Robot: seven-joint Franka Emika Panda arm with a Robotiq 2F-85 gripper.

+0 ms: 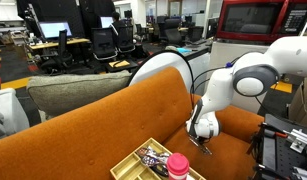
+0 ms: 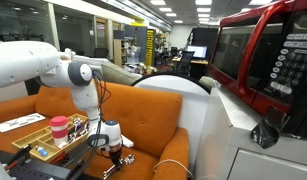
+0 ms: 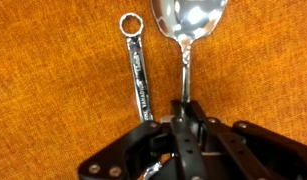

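A shiny metal spoon points away from my gripper in the wrist view, its bowl at the top edge. The fingers are shut on the spoon's handle. Beside it to the left, a metal wrench with a ring end lies on the orange couch seat; its lower part goes out of sight behind the gripper. In the first exterior view my gripper is low over the seat, with the metal pieces too small there to tell apart.
A wooden tray with metal utensils stands to the left on the seat, a red-lidded container at its edge. The orange backrest rises behind. Bare seat lies to the gripper's right.
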